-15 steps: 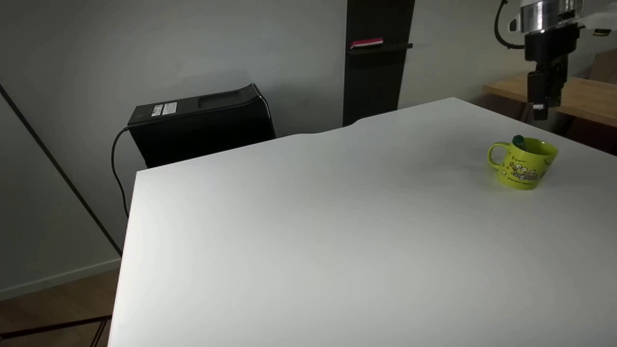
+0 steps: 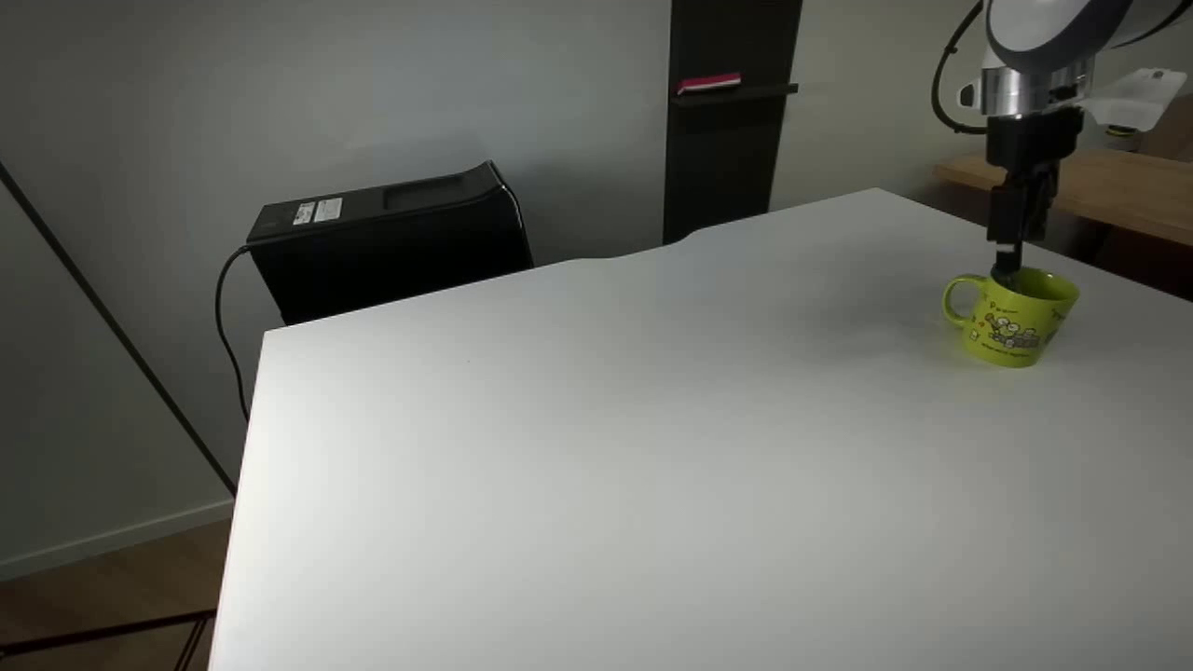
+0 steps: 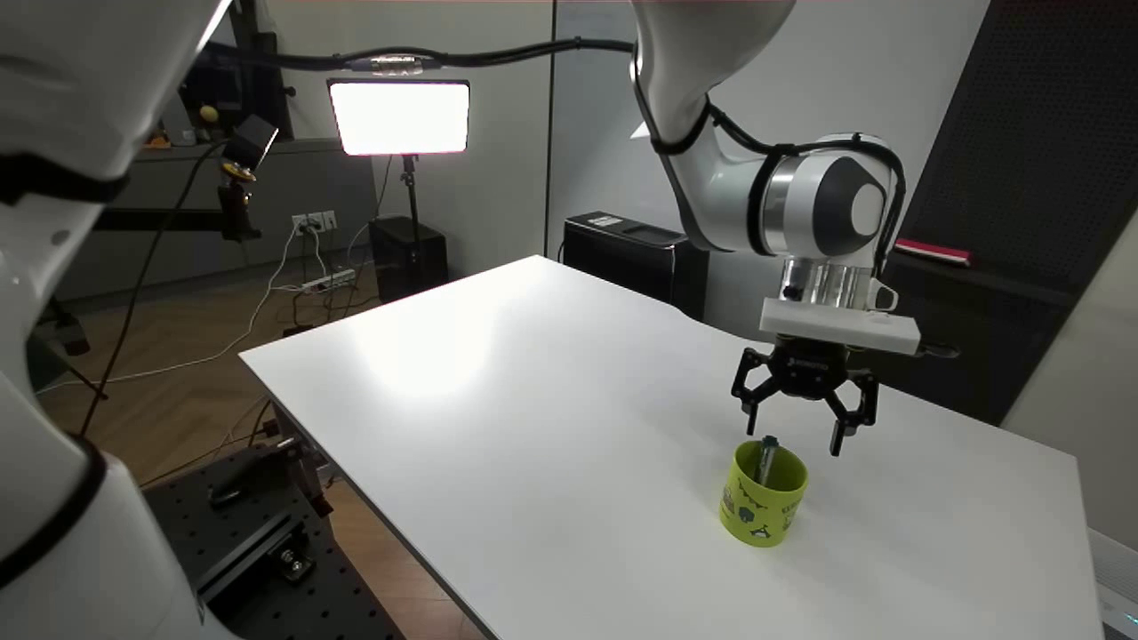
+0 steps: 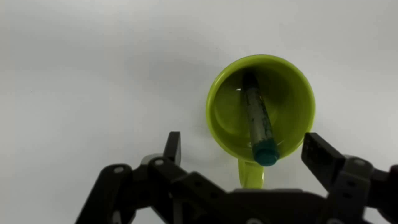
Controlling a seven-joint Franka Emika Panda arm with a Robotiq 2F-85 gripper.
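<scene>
A yellow-green mug [image 2: 1012, 330] with printed cartoons stands upright on the white table, its handle pointing left in exterior view 1. Inside it a marker [image 4: 259, 117] with a teal end leans against the rim on the handle side. My gripper [image 3: 792, 443] is open above the mug, its two fingers spread wide with nothing between them. From the wrist, the fingertips [image 4: 172, 147] lie on either side of the marker's teal end, the right one close beside the mug's rim in that view. Whether it touches the rim I cannot tell.
The white table [image 2: 626, 470] is bare apart from the mug, with wide free room to its left in exterior view 1. Beyond the far edge stands a black box-shaped appliance [image 2: 386, 240]. A lit panel lamp [image 3: 400, 117] stands behind the table.
The gripper has come down and a little to the left in exterior view 1, now close over the mug. Mug and marker appear to be in the same place.
</scene>
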